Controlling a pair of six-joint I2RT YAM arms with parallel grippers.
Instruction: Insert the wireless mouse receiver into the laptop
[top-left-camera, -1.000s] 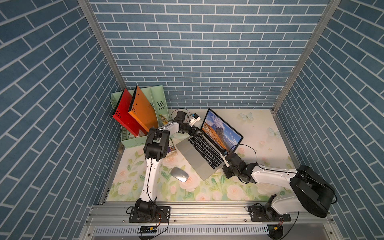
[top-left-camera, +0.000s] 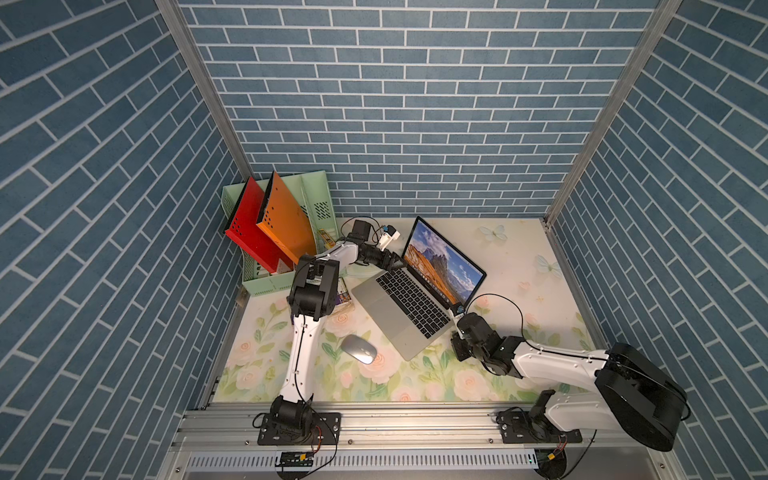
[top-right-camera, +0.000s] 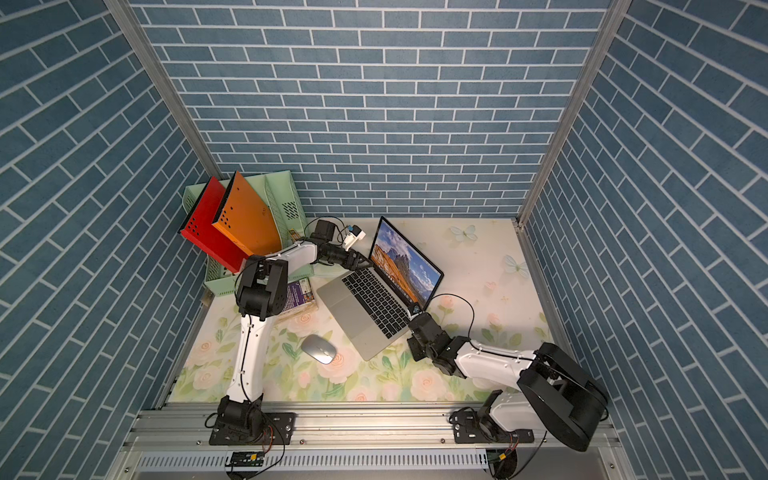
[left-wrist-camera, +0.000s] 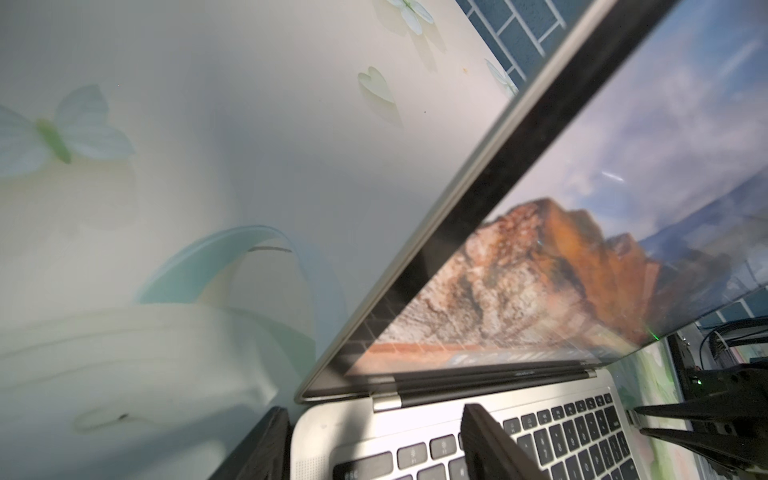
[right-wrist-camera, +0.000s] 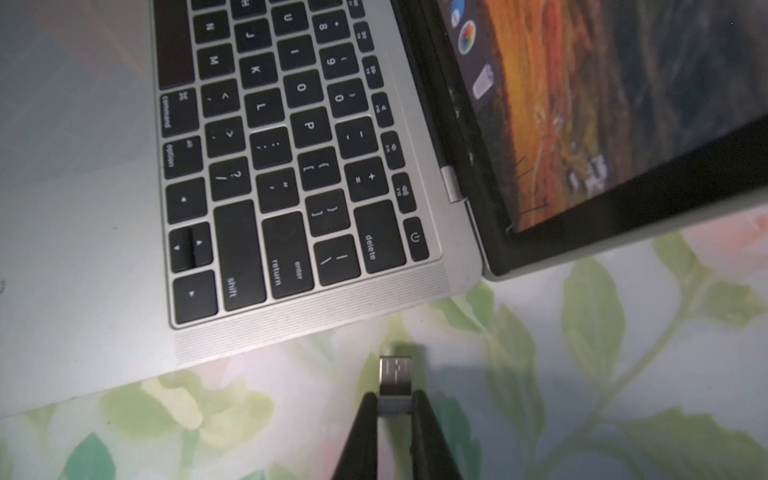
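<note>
The open laptop (top-left-camera: 397, 317) stands mid-table, its keyboard (right-wrist-camera: 288, 128) and screen (left-wrist-camera: 576, 272) visible. In the right wrist view my right gripper is closed on the small metal receiver (right-wrist-camera: 395, 374), its connector pointing at the laptop's side edge, with table showing between them in the image. My left gripper is at the laptop's far left corner by the hinge; the laptop's corner shows between its fingers, which seem to grip it, though their tips are partly out of frame. A silver mouse (top-left-camera: 358, 349) lies in front of the laptop.
A green organiser (top-left-camera: 320, 188) with red and orange folders fills the back left, with a small box (top-right-camera: 297, 297) beside the laptop. Open table lies to the right behind the screen (top-left-camera: 520, 264).
My right gripper has shifted a little to the front and right, by the laptop's right edge. The left arm and the laptop look almost unchanged.
</note>
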